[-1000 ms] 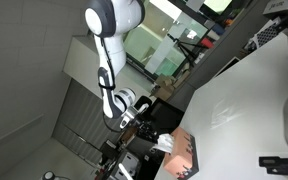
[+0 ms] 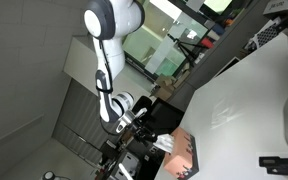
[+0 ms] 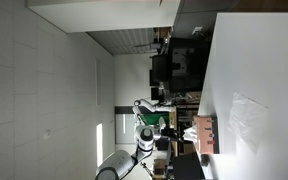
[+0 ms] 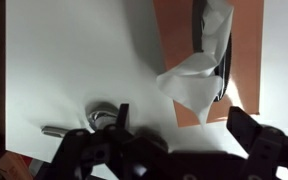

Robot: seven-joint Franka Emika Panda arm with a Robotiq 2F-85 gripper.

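Observation:
An orange-brown tissue box stands on the white table, with a crumpled white tissue sticking out of it. My gripper is close to that tissue. In the wrist view, the tissue rises from a dark slot in the box, and its loose end points toward the gap of my gripper. The fingers are wide apart, with nothing held between them. Exterior view 2 also shows the box at the table's edge; there the gripper is too small to make out clearly.
A thin, wrinkled whitish sheet lies flat on the table near the box. Shiny metal objects appear at the lower left of the wrist view. Much of the white tabletop is clear.
Over the last second the arm has shifted slightly toward the box and its tissue. The box has not visibly moved.

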